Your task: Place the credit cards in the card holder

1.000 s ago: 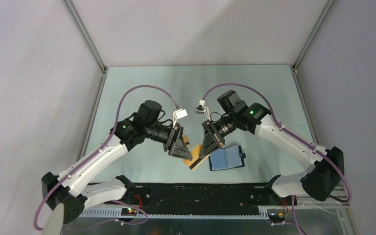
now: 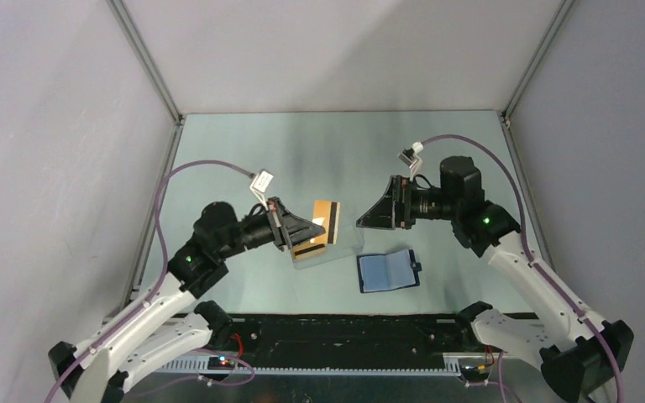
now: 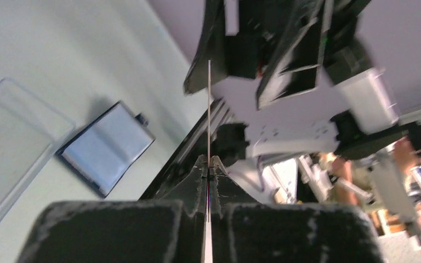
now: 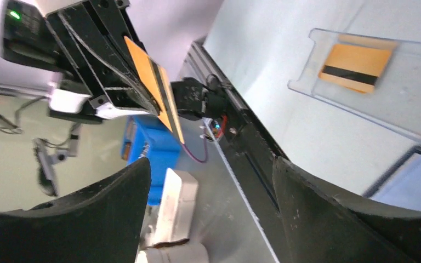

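Observation:
My left gripper [image 2: 319,231] is shut on an orange card with a dark stripe [image 4: 167,104], seen upright in the right wrist view; in the left wrist view it is edge-on, a thin line between the fingertips. Another orange card [image 4: 351,66] lies in a clear plastic tray [image 4: 400,115], below and beside the left gripper. My right gripper [image 2: 361,221] is open and empty, above the tray's right side. The open card holder [image 2: 386,270], dark with pale blue sleeves, lies at the front, right of the tray.
The back and sides of the pale table [image 2: 252,143] are clear. A black rail runs along the front edge, and walls enclose the back and both sides.
Both grippers have moved apart, the left one left and up, the right one right and back. The card that was between them is now with my left gripper alone; the right one stands open.

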